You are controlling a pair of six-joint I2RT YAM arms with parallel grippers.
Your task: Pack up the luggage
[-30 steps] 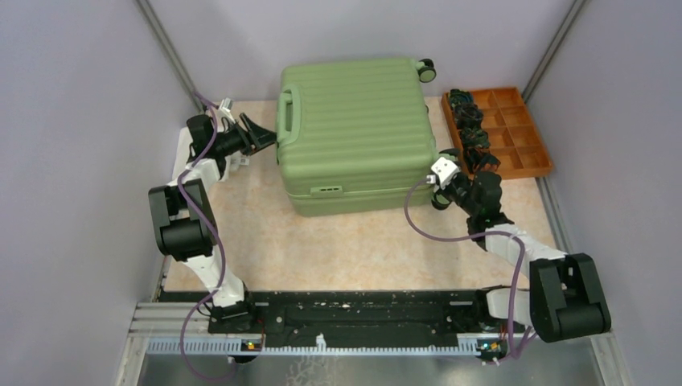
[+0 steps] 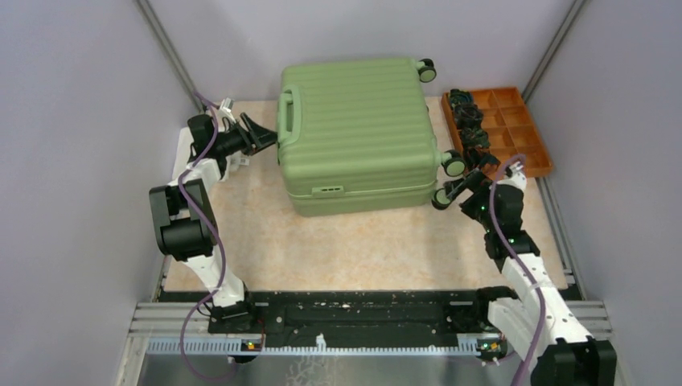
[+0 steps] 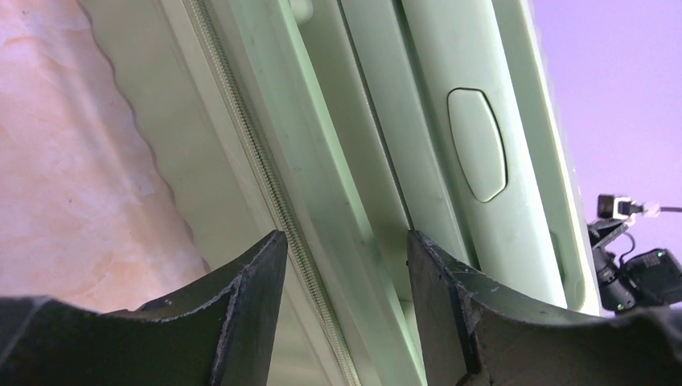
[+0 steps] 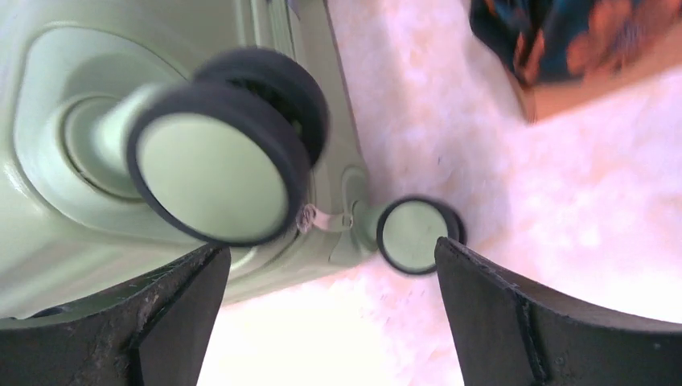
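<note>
A closed green hard-shell suitcase (image 2: 354, 129) lies flat on the table, handle to the left, wheels to the right. My left gripper (image 2: 269, 137) is at its handle end; in the left wrist view its fingers stand part open against the ribbed shell beside the zipper (image 3: 265, 169), and whether anything is between them is unclear. My right gripper (image 2: 457, 185) is open beside the lower right wheels, with a wheel (image 4: 213, 173) just ahead of its fingers and a second wheel (image 4: 412, 236) farther back.
An orange compartment box (image 2: 515, 129) with dark bundled cloths (image 2: 468, 117) in its left column stands right of the suitcase. The table's front strip (image 2: 362, 249) is clear, as is some space at the far left.
My right gripper has drawn back rightward from the suitcase's corner and turned, uncovering the wheels. The left arm and the suitcase look unchanged.
</note>
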